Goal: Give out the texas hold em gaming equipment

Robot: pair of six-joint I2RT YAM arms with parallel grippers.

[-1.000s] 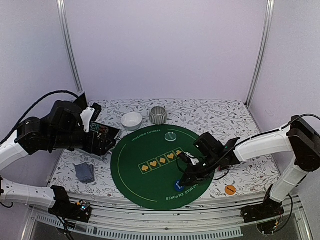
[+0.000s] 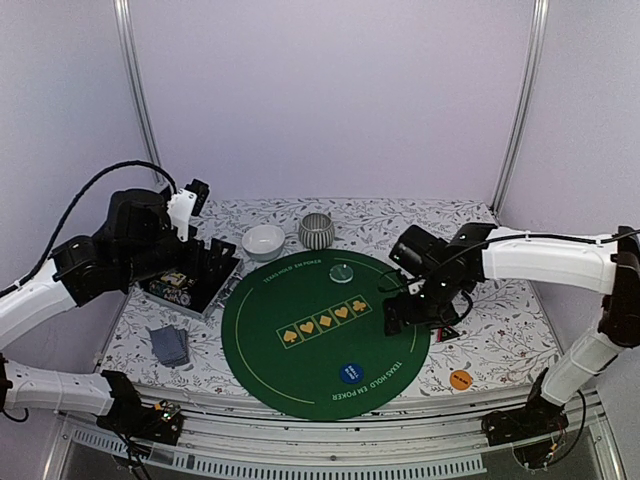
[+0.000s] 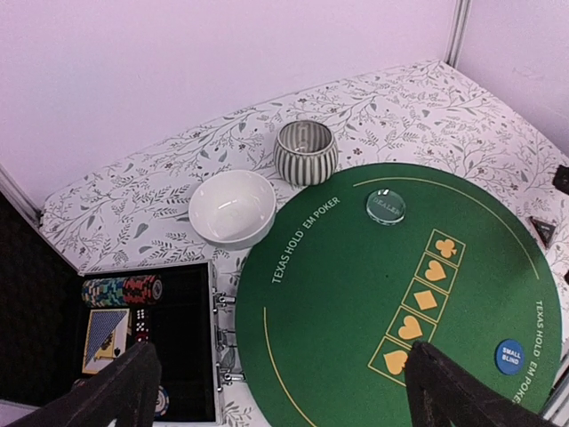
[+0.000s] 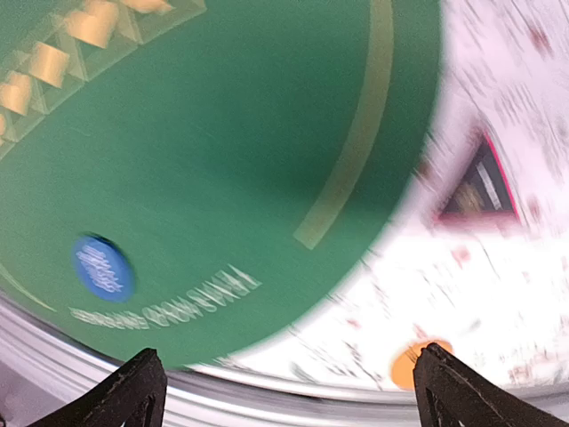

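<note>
The round green poker mat (image 2: 262,365) lies mid-table, with a clear dealer disc (image 2: 341,272) near its back edge. A blue small blind disc (image 2: 351,373) rests flat on its front part. Off the mat at front right lies an orange disc (image 2: 461,380). My right gripper is open and empty, above the mat's right side. My left gripper is also open and empty, over the mat's left side and the black case (image 3: 188,342). In that case lie a row of chips (image 3: 122,290), a card deck (image 3: 105,341) and dice (image 3: 141,325).
Behind the mat stand a white bowl (image 3: 233,209) and a striped cup (image 3: 306,153). A folded grey cloth (image 2: 169,345) lies at front left. A dark triangular piece (image 4: 480,187) sits right of the mat. The back right of the table is clear.
My right gripper has left the blue disc, moving right and back, and the disc stays on the mat. The left arm moved back and slightly right.
</note>
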